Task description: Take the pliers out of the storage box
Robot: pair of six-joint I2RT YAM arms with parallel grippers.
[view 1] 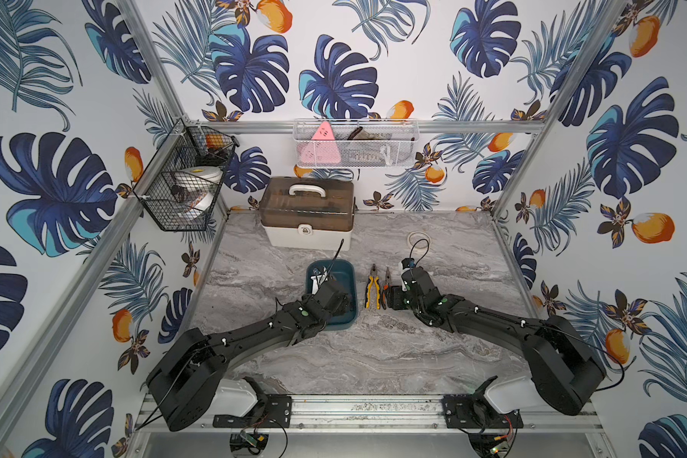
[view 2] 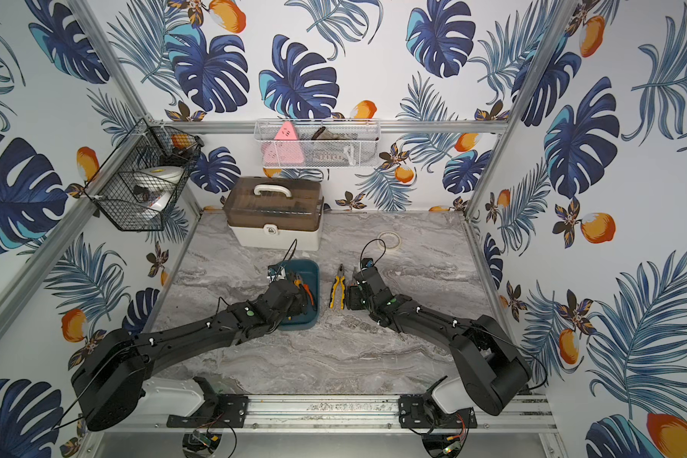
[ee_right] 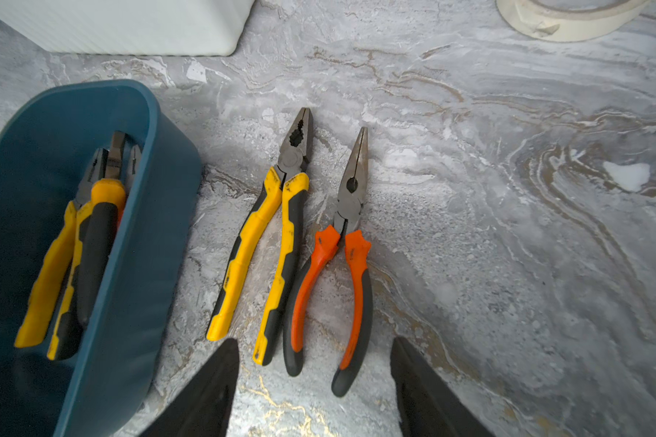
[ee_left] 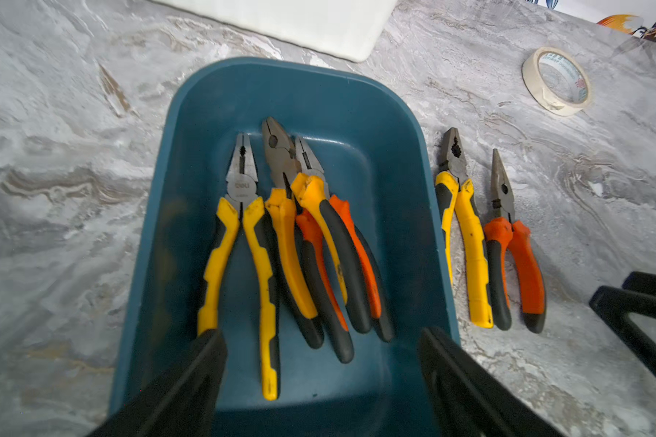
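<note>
Inside the blue storage box lie several pliers. One yellow-and-black pair sits apart on the left. Beside it, another yellow-handled pair and an orange-handled pair overlap in a heap. My left gripper is over the near part of the box, its fingers spread wide with nothing between them. On the table right of the box lie yellow pliers and orange pliers, side by side. Just nearer than their handles, my right gripper stands open and empty.
A white toolbox with a brown lid stands behind the storage box. A tape roll lies at the back right. Bare marble table stretches to the right, and wire baskets hang on the wall.
</note>
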